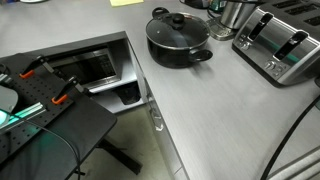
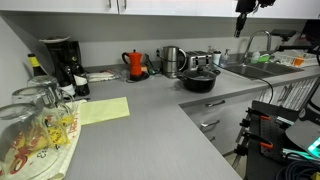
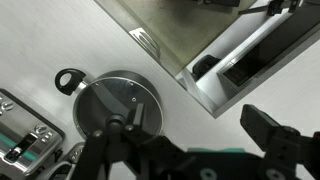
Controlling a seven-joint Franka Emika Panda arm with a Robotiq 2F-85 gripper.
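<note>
A black lidded pot (image 1: pixel 178 42) stands on the light counter beside the silver toaster (image 1: pixel 278 42). High at the upper right in exterior view 2 hangs my gripper (image 2: pixel 254 38), well above the counter and clear of the pot (image 2: pixel 200 79). Its fingers are spread wide, with nothing between them. Looking down in the wrist view, I see the pot's glass lid (image 3: pixel 108 98) on the left, partly covered by one finger (image 3: pixel 128 128). Exterior view 1 does not show the gripper.
A red moka pot (image 2: pixel 134 66), kettle (image 2: pixel 174 61) and coffee maker (image 2: pixel 68 66) line the back. Upturned glasses stand left, near a yellow sheet (image 2: pixel 100 111). The front counter is mostly bare. Beside it is a gap with a dark-fronted appliance (image 1: pixel 92 66).
</note>
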